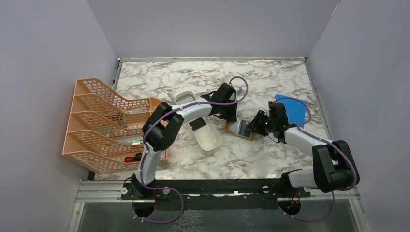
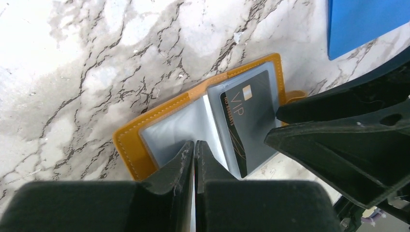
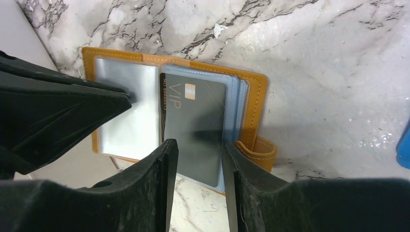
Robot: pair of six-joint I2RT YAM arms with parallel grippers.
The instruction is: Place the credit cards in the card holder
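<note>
The tan-edged card holder (image 2: 150,115) lies spread on the marble table, with clear sleeves inside. A dark VIP card (image 3: 196,121) lies in the sleeve stack on its right half; the left half shows a whitish empty-looking sleeve (image 3: 128,108). My left gripper is shut, its tips at the whitish sleeve; nothing shows clearly between its fingers. My right gripper is part open over the lower part of the VIP card, one finger near each side. Whether its tips touch the card or sleeve I cannot tell.
Left of the holder stands a white tray (image 1: 209,140) with a dark item (image 1: 197,124) in it. A blue flat sheet (image 1: 293,110) lies to the right. The tiered orange basket (image 1: 92,116) fills the far left. Table space behind and in front is clear.
</note>
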